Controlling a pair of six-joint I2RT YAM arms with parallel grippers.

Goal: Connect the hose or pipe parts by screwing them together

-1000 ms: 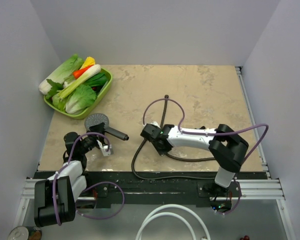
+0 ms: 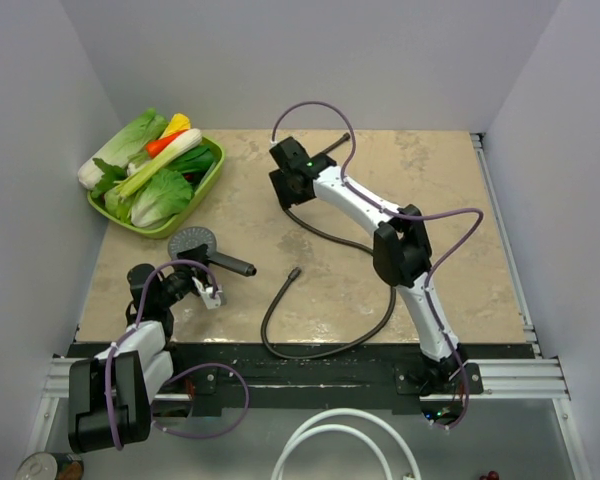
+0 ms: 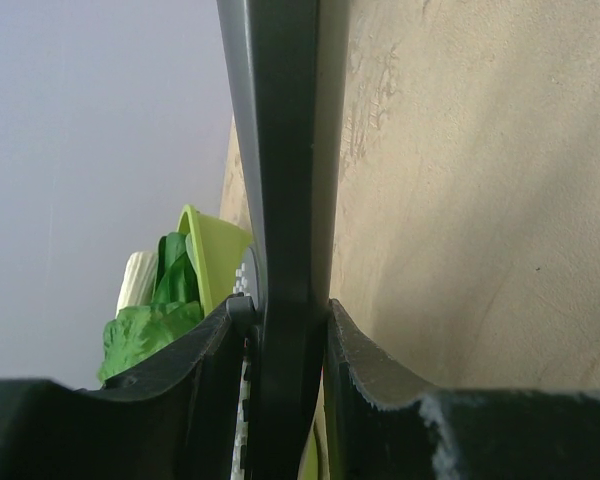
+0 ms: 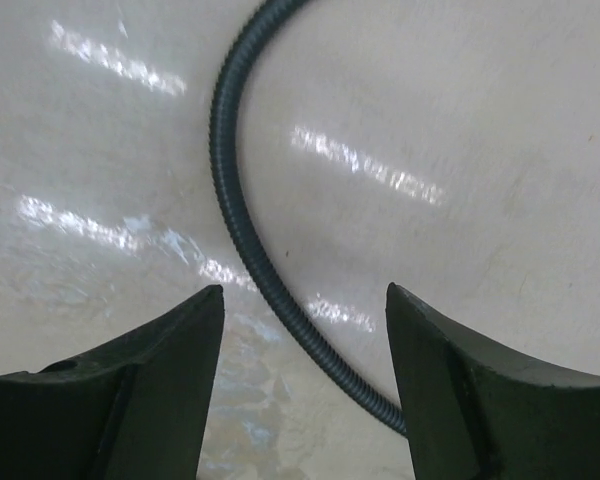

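In the top view a dark corrugated hose winds over the counter, one end near the centre, the other at the back. My right gripper is over its back stretch; in the right wrist view the hose runs below my open right gripper, nothing between the fingers. At front left lies a shower head with a dark handle. My left gripper is around that handle, which fills much of the left wrist view; whether the fingers grip it firmly is hard to tell.
A green basin of vegetables stands at back left, near the shower head. Grey walls bound the counter. The counter's right half is mostly clear. White tubing lies beyond the front edge.
My right arm swung from the front middle to the back, the hose shifting with it. The left arm stayed put.
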